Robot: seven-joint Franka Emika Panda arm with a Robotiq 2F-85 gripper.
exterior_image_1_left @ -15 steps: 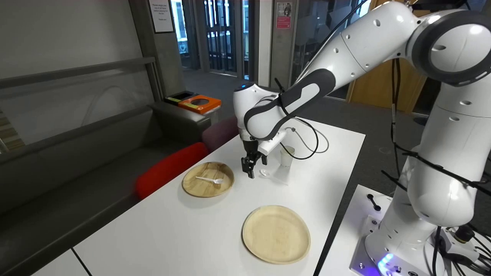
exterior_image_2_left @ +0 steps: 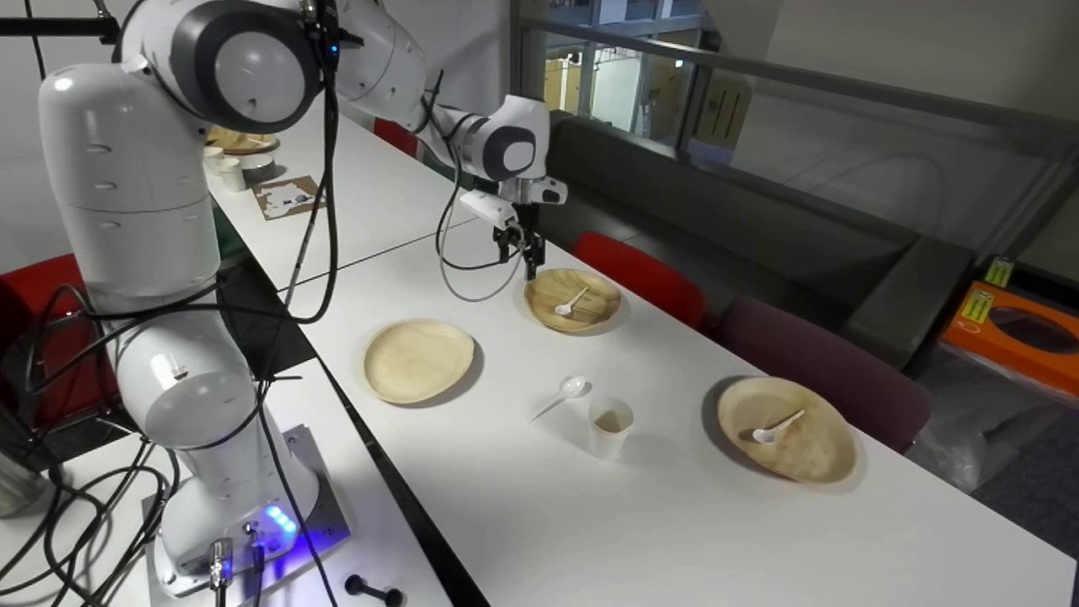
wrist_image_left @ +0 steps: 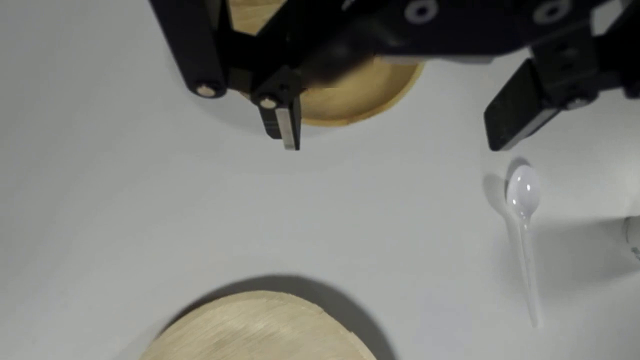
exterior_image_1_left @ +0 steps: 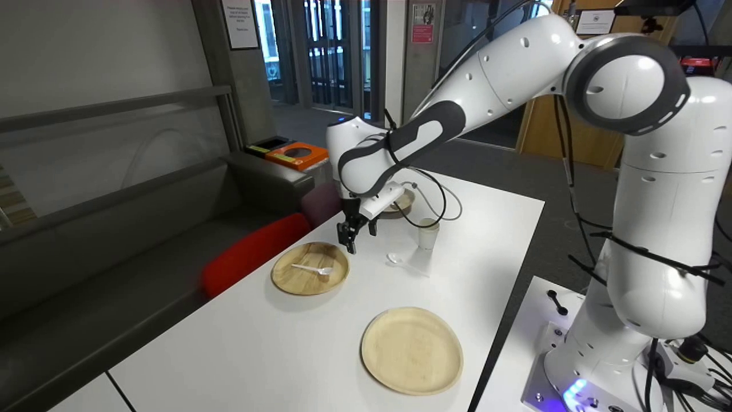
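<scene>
My gripper (exterior_image_1_left: 360,236) is open above the white table, its fingers spread wide with nothing between them in the wrist view (wrist_image_left: 394,139). A brown wooden plate (exterior_image_1_left: 288,276) with a white spoon (exterior_image_1_left: 313,268) on it sits close by, nearer the sofa. In the wrist view that plate (wrist_image_left: 360,105) is partly hidden behind the gripper. Another white spoon (wrist_image_left: 524,198) lies on the bare table beside a pale cup (exterior_image_1_left: 428,237). An empty light plate (exterior_image_1_left: 412,350) rests near the robot's side.
A third plate (exterior_image_2_left: 834,457) carrying a spoon (exterior_image_2_left: 779,426) stands farther along the table; my arm partly covers it in exterior view 1. Red (exterior_image_1_left: 257,253) and purple chairs line the sofa side. Loose cables hang by the wrist. Bare table lies between the plates.
The arm has swung toward the sofa side, leftward and slightly up in exterior view 1, away from the loose spoon and cup. The plates, spoons and cup have not moved.
</scene>
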